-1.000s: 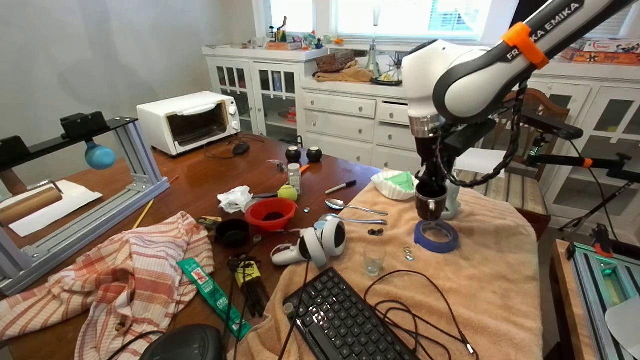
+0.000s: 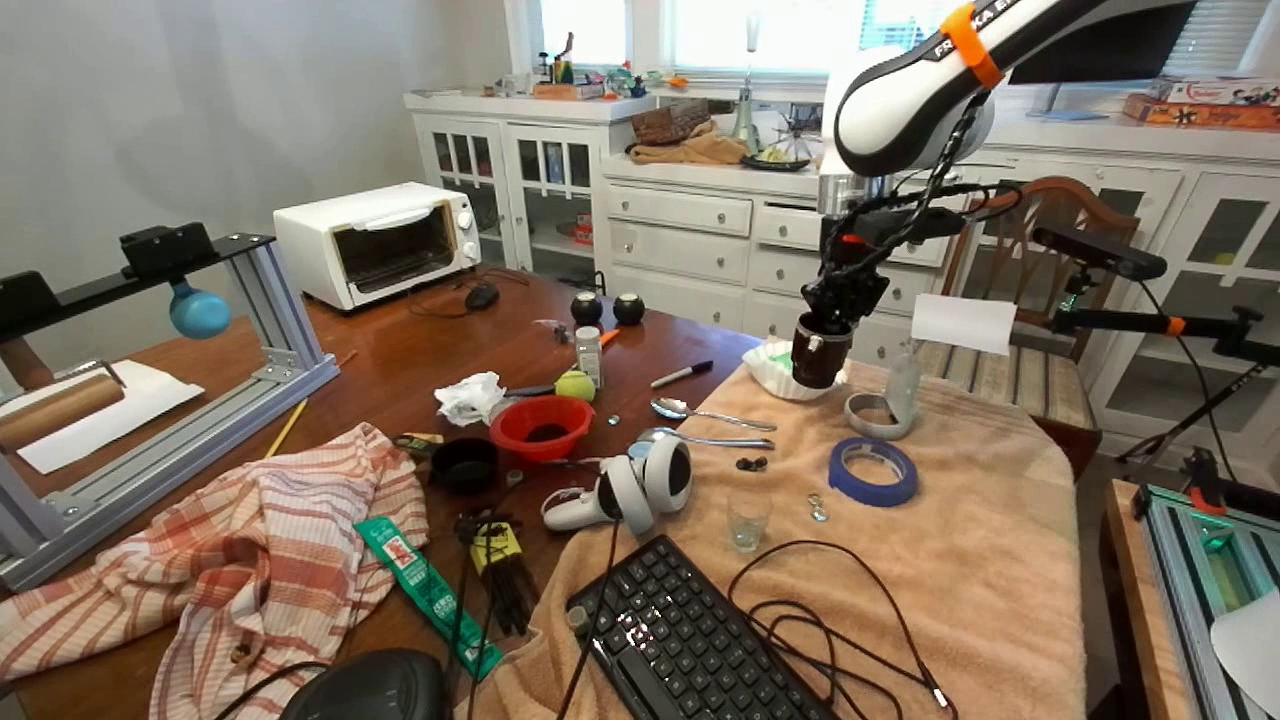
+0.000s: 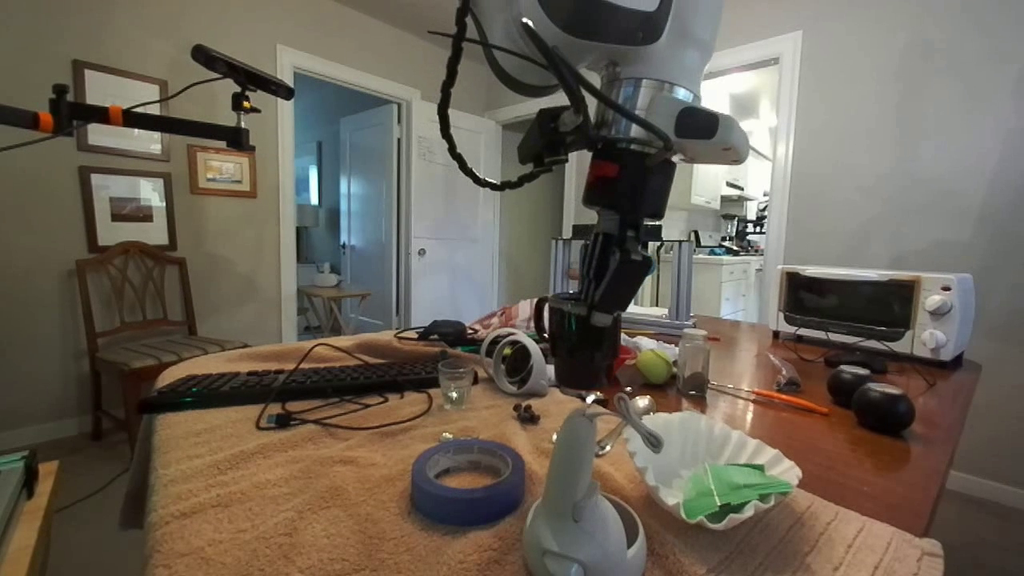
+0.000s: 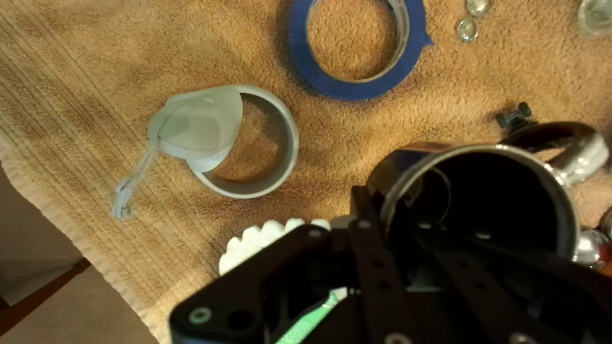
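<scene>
A dark, shiny mug (image 2: 822, 356) hangs in the air in front of the white fluted bowl in exterior view 1. My gripper is shut on the wall of this mug, with one finger (image 4: 362, 206) outside and the other apparently inside it. Seen from the wrist, the mug's open mouth faces the camera and its handle points to the upper right. In exterior view 2 the mug (image 3: 578, 346) is roughly upright below the fingers, its handle to the left. The dark inside hides any contents.
Below are a fluted bowl (image 3: 662, 451) holding green packets, a blue tape roll (image 3: 467, 482) and a grey ring-shaped item (image 3: 576, 538). Spoons (image 2: 720, 442), a clear glass (image 2: 749, 523), a white controller (image 2: 624, 490) and a keyboard (image 2: 708, 642) lie nearby. A towel's right part (image 2: 996, 540) is bare.
The arm has carried the mug left and upward in exterior view 1, from over the blue tape to the fluted bowl. The grey item is now less covered.
</scene>
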